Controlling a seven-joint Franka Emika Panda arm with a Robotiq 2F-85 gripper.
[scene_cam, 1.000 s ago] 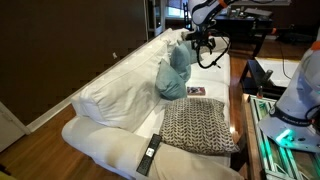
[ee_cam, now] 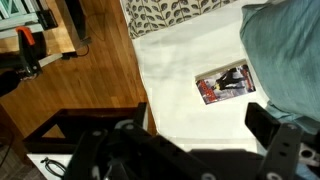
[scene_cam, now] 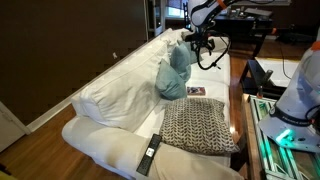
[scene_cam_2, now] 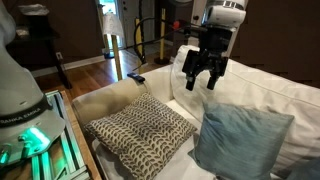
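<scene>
My gripper stands open above the white sofa, its two fingers apart with nothing between them. The wrist view looks down on the seat, where the open gripper shows at the bottom edge. A small flat item with a dark and red printed picture lies on the white seat, ahead of the fingers and a little to the right. In exterior view 1 the same printed item rests between the blue-grey cushions and the patterned cushion. The gripper is clear of all of these.
A dark remote lies on the near sofa arm. Blue-grey cushion fabric fills the right of the wrist view. Wooden floor runs along the sofa's front edge. White seat around the printed item is bare.
</scene>
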